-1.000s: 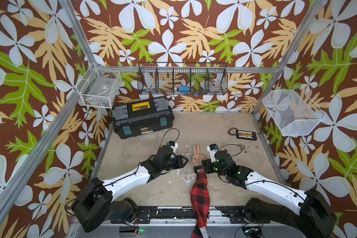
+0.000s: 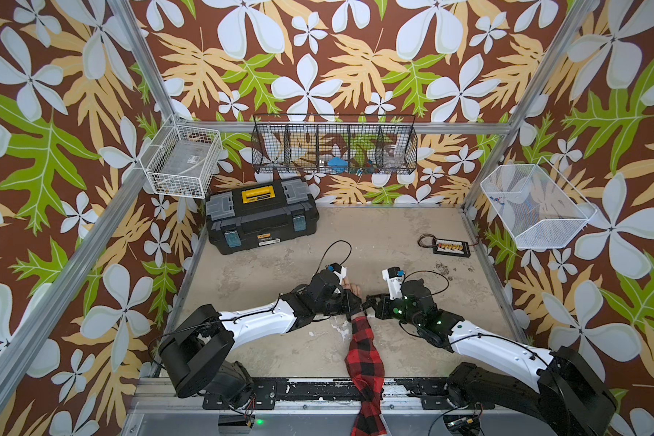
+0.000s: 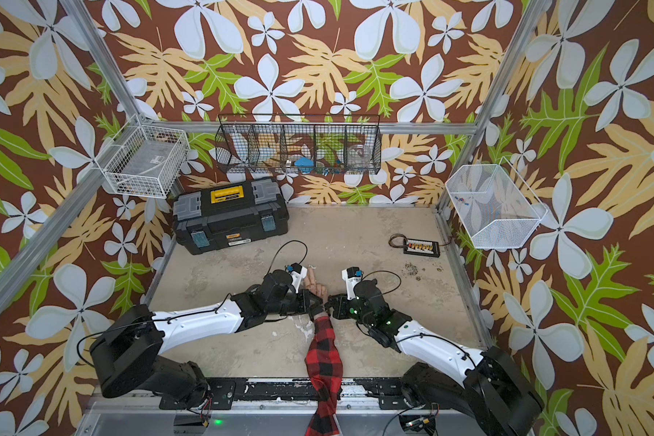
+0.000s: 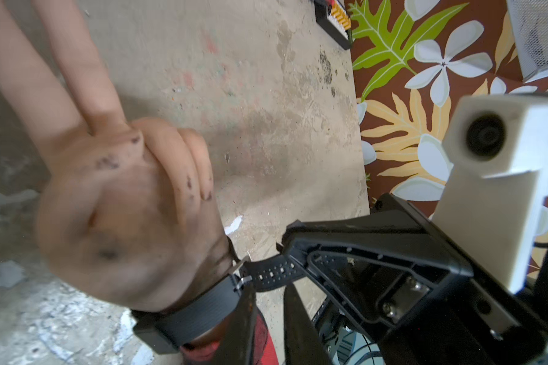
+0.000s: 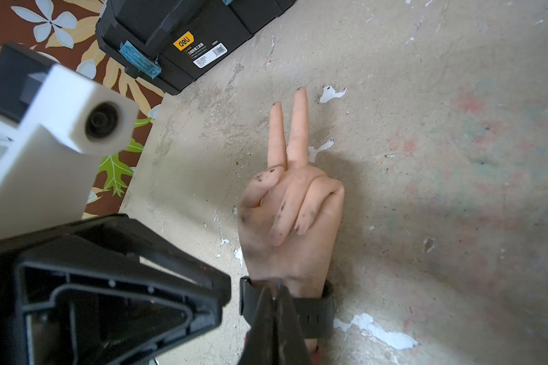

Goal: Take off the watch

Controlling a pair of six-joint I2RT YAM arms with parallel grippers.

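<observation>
A model hand (image 5: pixel 292 206) in a red-checked sleeve (image 2: pixel 363 352) lies palm up, two fingers out. Round its wrist is a black watch (image 4: pixel 198 313); in the left wrist view its strap end (image 4: pixel 274 273) stands out beside the buckle. My left gripper is over the wrist, part open, its fingertips close to the strap; whether they touch it I cannot tell. My right gripper is shut at the wrist beside the watch, with the strap end between its fingers.
A black toolbox (image 2: pixel 261 221) stands at the back left, a small framed item (image 2: pixel 450 247) at the back right. Wire baskets (image 2: pixel 183 161) hang on the walls. The table (image 2: pixel 378 232) behind the hand is clear.
My left gripper has moved right and onto the wrist. The hand has shifted slightly to the left since a second ago. My right arm has moved only slightly.
</observation>
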